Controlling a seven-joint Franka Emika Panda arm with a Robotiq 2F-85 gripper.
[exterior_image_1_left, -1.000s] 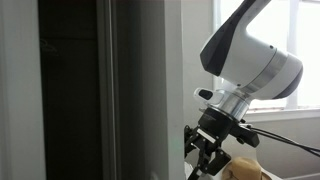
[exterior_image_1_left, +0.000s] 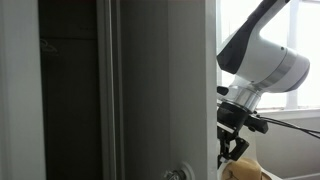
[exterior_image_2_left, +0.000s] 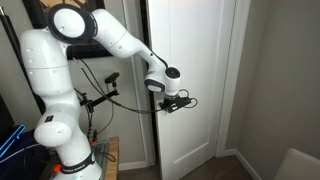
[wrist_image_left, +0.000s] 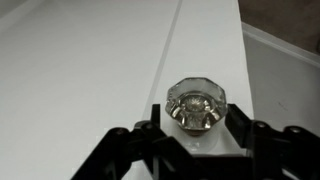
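A faceted clear glass knob (wrist_image_left: 195, 103) on the white door (wrist_image_left: 90, 75) sits between the fingertips of my gripper in the wrist view. The fingers stand apart at either side of it, with a wide stretch of door visible to its left. Exterior view 2 has the gripper (exterior_image_2_left: 186, 102) up against the tall door (exterior_image_2_left: 205, 60), where the knob is hidden. From exterior view 1, the door (exterior_image_1_left: 165, 80) stands in front of part of the gripper, and a second knob (exterior_image_1_left: 180, 173) shows low on the near face.
A dark closet (exterior_image_1_left: 72, 90) lies left of the door in exterior view 1. Something tan and rounded (exterior_image_1_left: 242, 170) is below the arm. Dark floor (exterior_image_2_left: 220, 169) shows by the door's foot, and a pale object (exterior_image_2_left: 297, 165) stands at lower right.
In exterior view 1 the door's edge has swung to the right, bringing the near-side knob into view. The arm and gripper have shifted right with it, and the door covers more of the gripper.
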